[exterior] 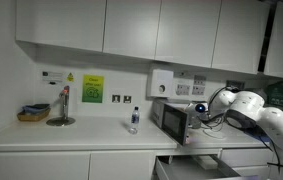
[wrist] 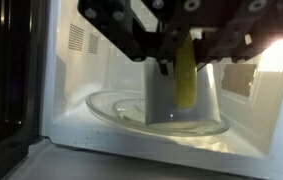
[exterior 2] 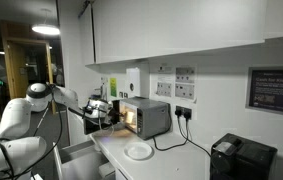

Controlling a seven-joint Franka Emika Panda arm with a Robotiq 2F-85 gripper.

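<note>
My gripper is shut on the upright yellow handle (wrist: 185,85) of a pale mug (wrist: 161,100). Inside the white microwave cavity, the mug stands over the round glass turntable (wrist: 111,107); whether its base touches the glass is hard to tell. Dark gripper parts cover the mug's upper portion. From outside, the microwave (exterior 2: 153,118) sits on the counter, its front facing my arm. In exterior view 1 the dark open door (exterior: 171,121) shows beside the gripper, and the mug itself cannot be made out there.
A white plate (exterior 2: 138,151) lies on the counter by the microwave, with a black appliance (exterior 2: 241,159) farther along. Below, an open drawer (exterior: 186,168) juts out from the cabinets. A bottle (exterior: 135,117) stands left of the microwave, where the counter is mostly clear.
</note>
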